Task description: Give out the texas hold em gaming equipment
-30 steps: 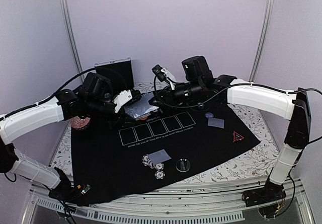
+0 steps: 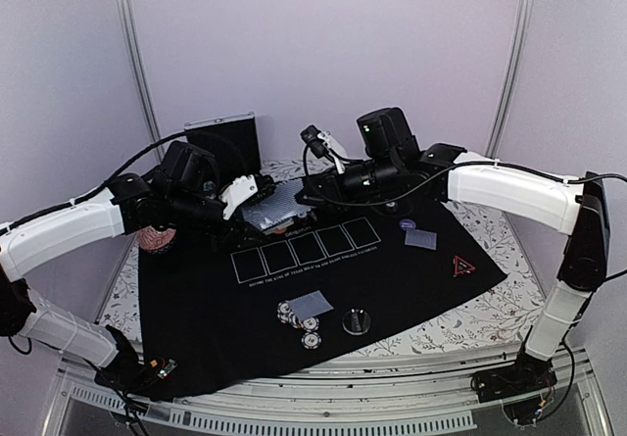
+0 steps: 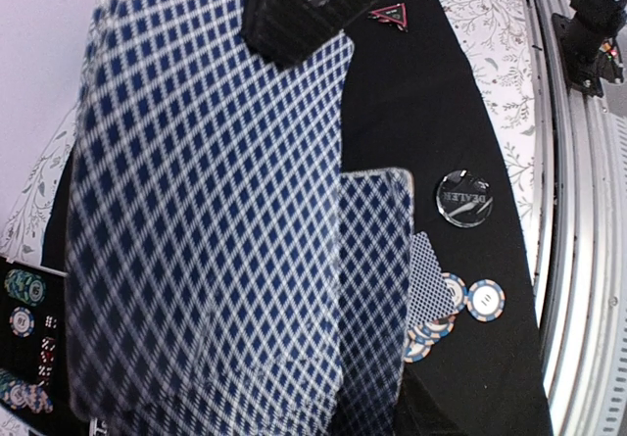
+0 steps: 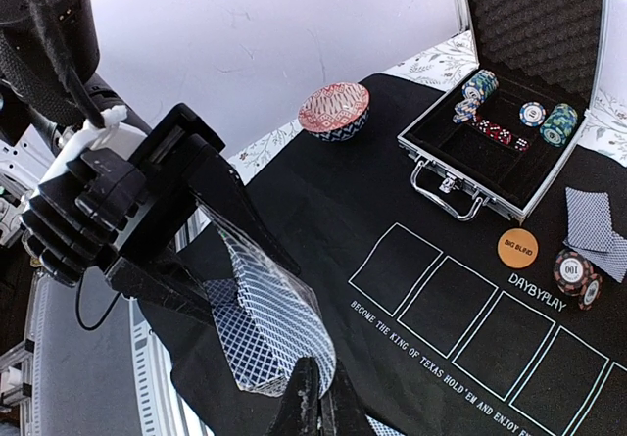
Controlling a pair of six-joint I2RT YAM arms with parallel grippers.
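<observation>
My left gripper is shut on several blue-checked playing cards point(image 3: 211, 211) raised above the mat. They are splayed, the front one bent in an arch. At the far end of that card, my right gripper is shut; a dark right finger point(image 3: 274, 29) overlaps the card in the left wrist view. Whether the card lies between the right fingers I cannot tell. A few cards point(image 2: 312, 305) lie on the mat beside poker chips point(image 2: 311, 340), and other cards point(image 2: 421, 239) lie at the right, near a purple button point(image 2: 407, 224).
The open chip case point(image 4: 490, 152) stands at the back left, near the patterned bowl point(image 4: 335, 110). On the mat rest the dealer button point(image 2: 357, 321), a red triangular marker point(image 2: 462, 266) and an orange Big Blind button point(image 4: 517, 248). The mat's front left is clear.
The right arm has shifted slightly to the right at the raised cards. The left arm and the things on the mat look unmoved.
</observation>
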